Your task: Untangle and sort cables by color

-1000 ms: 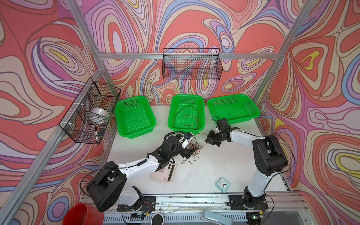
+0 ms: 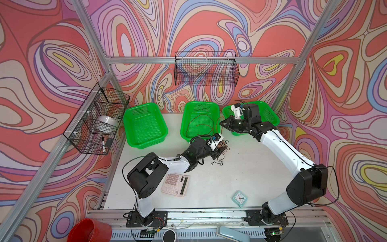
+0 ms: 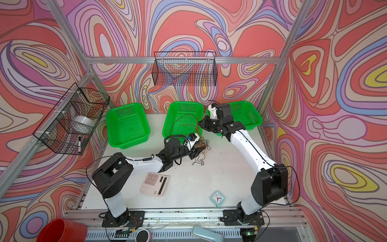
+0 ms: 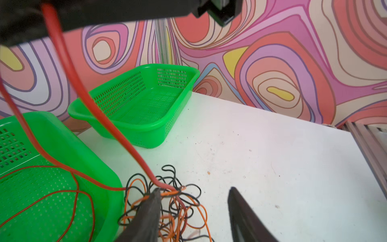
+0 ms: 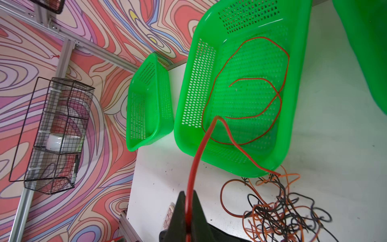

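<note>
A tangle of black and orange-red cables (image 5: 278, 217) lies in front of the middle green basket (image 5: 297, 100). My right gripper is shut on a red cable (image 5: 198, 155), which arches up and down again to the tangle. One red cable (image 5: 258, 78) lies looped on that basket's floor. In the left wrist view, my left gripper stands open low over the table; the tangle shows beyond and beside its left finger (image 4: 147, 219). Whether any strand touches that finger cannot be told. Above, the red cable crosses in front of the right gripper's dark body.
The left green basket (image 2: 139, 146) is empty, as is what shows of the right green basket (image 4: 157, 121). A pink calculator (image 2: 175, 184) and a small clock (image 2: 239, 198) lie toward the front. Table to the right is clear.
My right gripper has moved back and up, to the front edge of the right basket, drawing cable with it. The left gripper and the tangle have shifted right and toward the baskets.
</note>
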